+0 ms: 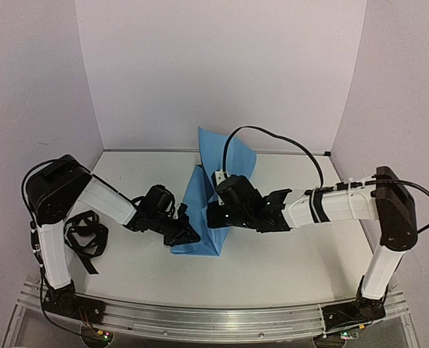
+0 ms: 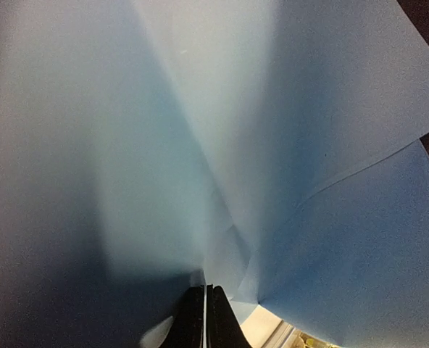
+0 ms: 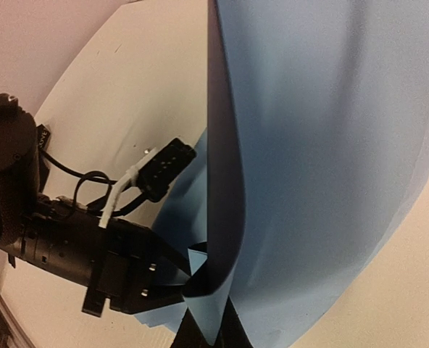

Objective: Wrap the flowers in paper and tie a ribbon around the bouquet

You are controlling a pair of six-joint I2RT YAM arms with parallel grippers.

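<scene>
The blue wrapping paper [image 1: 195, 198] stands partly folded in the middle of the table, one tall flap [image 1: 213, 148] rising at the back. My right gripper is shut on the blue paper, whose fold runs down between its fingers. My left gripper has its fingers together, close against the paper's front left part; a thin pale line shows between them, and whether that is paper I cannot tell. In the right wrist view the left fingers [image 3: 160, 296] point at the raised fold. The flowers are hidden behind the paper in every view now.
A black strap [image 1: 86, 233] lies coiled on the table at the left, beside the left arm. A black cable [image 1: 272, 134] arches over the right arm. Bare table [image 1: 287, 268] lies at the front and right.
</scene>
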